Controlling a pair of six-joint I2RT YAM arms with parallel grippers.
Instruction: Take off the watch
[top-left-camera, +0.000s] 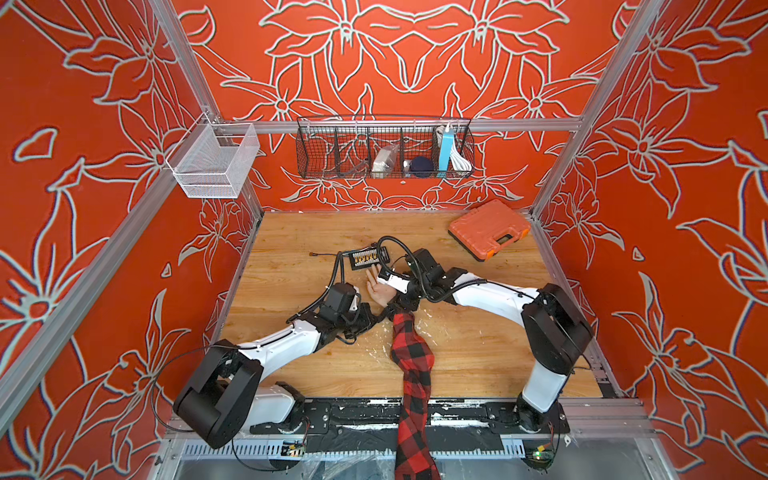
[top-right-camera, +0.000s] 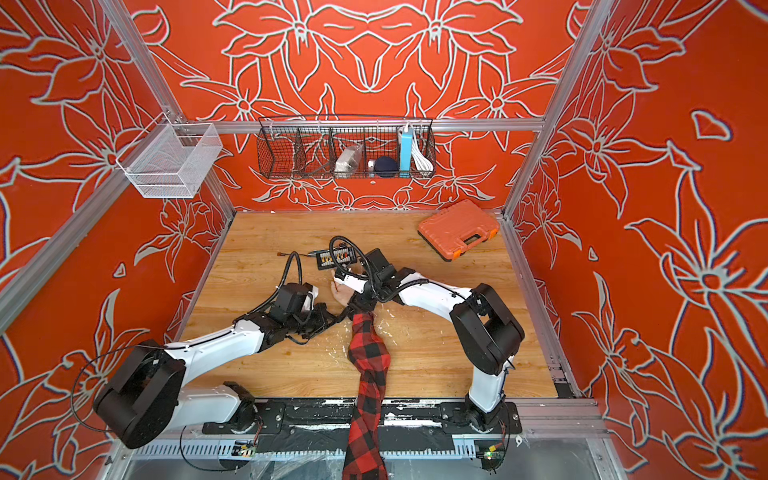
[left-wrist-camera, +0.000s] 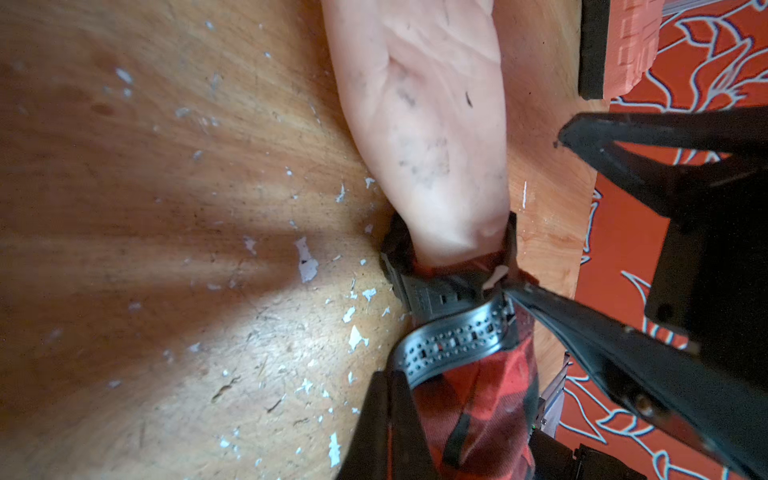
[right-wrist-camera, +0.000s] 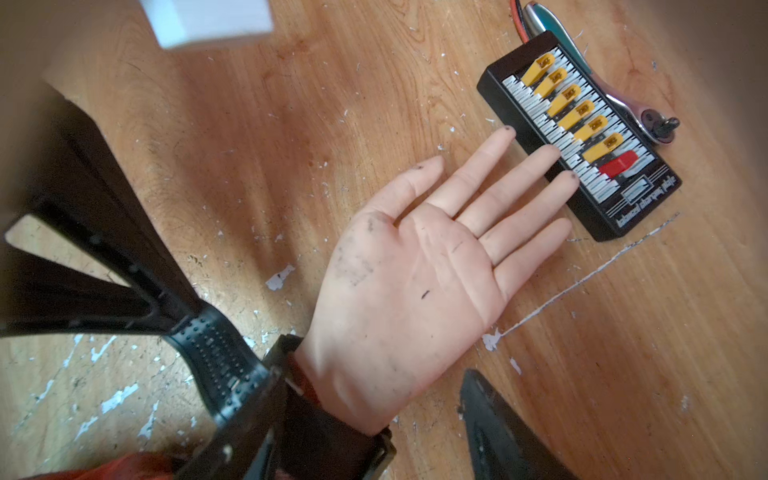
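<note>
A palm-up hand (right-wrist-camera: 416, 288) in a red-and-black plaid sleeve (left-wrist-camera: 480, 400) wears a black watch (left-wrist-camera: 448, 296). Its perforated strap (left-wrist-camera: 452, 345) stands free of the wrist in a curve, one end by the buckle. At the strap's other end, my left gripper is shut, seemingly pinching it; the right wrist view also shows its tip on this strap (right-wrist-camera: 216, 364). My right gripper is part open above the wrist. One of its fingers (left-wrist-camera: 552, 316) reaches the buckle area, while the other stands clear. The watch face is hidden underneath.
Beyond the fingertips lies a black charging board (right-wrist-camera: 584, 136) with a screwdriver-like tool (right-wrist-camera: 632, 112) behind it. An orange case (top-left-camera: 489, 229) sits at the back right. Wire baskets (top-left-camera: 384, 152) hang on the back wall. The table's left side is clear.
</note>
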